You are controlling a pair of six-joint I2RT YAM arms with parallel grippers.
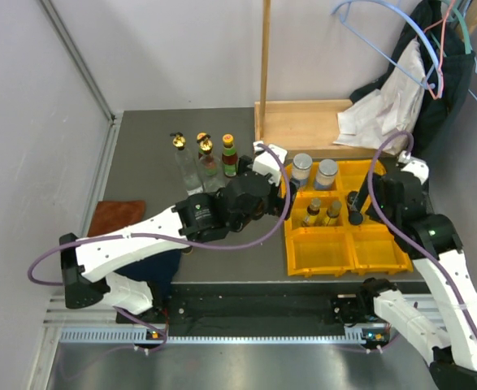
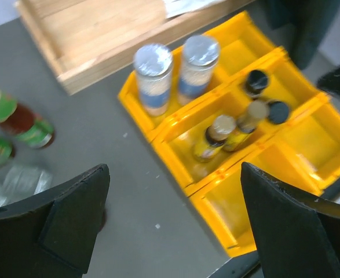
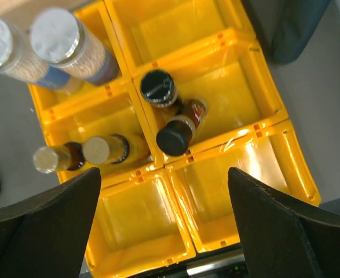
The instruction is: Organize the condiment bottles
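Observation:
The yellow tray (image 1: 319,256) has six compartments. Two silver-lidded jars (image 2: 153,75) stand in the back-left one, and two gold-capped bottles (image 3: 97,149) in the middle-left one. In the middle-right one, one black-capped bottle (image 3: 158,88) stands beside another black-capped bottle (image 3: 175,136) that leans. My right gripper hangs over the tray, fingers apart and empty. By the tray's left edge, my left gripper is open with nothing between its fingers. Clear glass bottles (image 1: 188,166) and a green-labelled bottle (image 1: 229,154) stand at the left, partly behind my left arm.
A wooden tray (image 1: 303,122) with a white cloth (image 1: 384,106) sits behind. Hangers and dark clothing (image 1: 441,81) hang at the back right. A brown cloth (image 1: 116,219) lies at the left. The tray's back-right and both front compartments are empty.

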